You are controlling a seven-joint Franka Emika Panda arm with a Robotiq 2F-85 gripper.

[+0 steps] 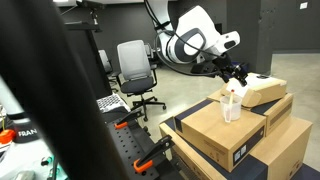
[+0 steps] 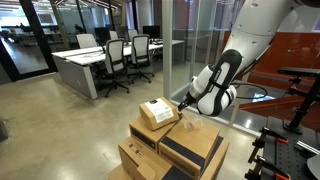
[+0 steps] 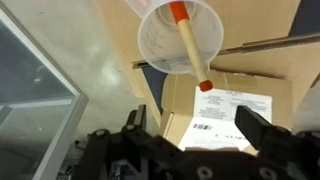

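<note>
A clear plastic cup point(image 3: 158, 42) stands on a cardboard box point(image 1: 215, 124), and it shows in exterior view 1 as a pale cup point(image 1: 231, 107). In the wrist view a tan stick point(image 3: 190, 42) with red ends leans in it, one end reaching past the rim. My gripper is open, its dark fingers point(image 3: 133, 140) wide apart at the bottom of the wrist view, with nothing gripped between them. From outside, the gripper point(image 1: 237, 79) hangs above and behind the cup, apart from it.
Behind the cup, a smaller box point(image 2: 158, 113) with a white label point(image 3: 228, 118) sits on the cardboard stack. More boxes point(image 1: 286, 145) lie beside and beneath. An office chair point(image 1: 136, 70) stands far off on open floor.
</note>
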